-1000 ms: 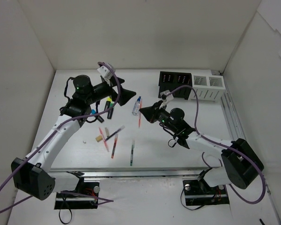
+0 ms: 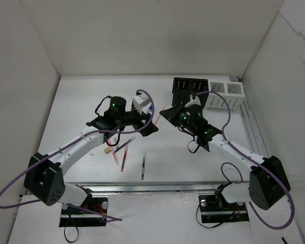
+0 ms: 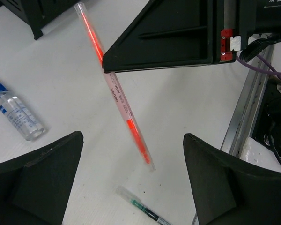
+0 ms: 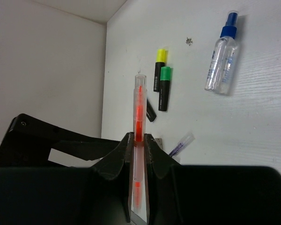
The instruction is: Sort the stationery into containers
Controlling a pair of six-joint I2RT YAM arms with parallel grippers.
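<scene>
A clear pen with red-orange ink (image 3: 122, 103) is held slantwise by my right gripper, which is shut around its middle. In the left wrist view the right gripper's dark fingers (image 3: 168, 37) cross the pen's upper half. My left gripper (image 2: 151, 127) stands open with nothing between its fingers; in its own view the pen's lower end shows beyond the gap. Black container (image 2: 180, 94) and white container (image 2: 226, 94) stand at the back right. On the table lie a green pen (image 2: 143, 166), a red pen (image 2: 124, 159) and a purple pen (image 4: 181, 144).
A clear spray bottle with a blue cap (image 4: 222, 58) lies on the table. Yellow-capped marker (image 4: 159, 70) and green-capped marker (image 4: 164, 89) lie toward the far left. The table's front right is bare.
My left gripper has come right and down, close to the held pen. The right gripper has shifted right with the pen.
</scene>
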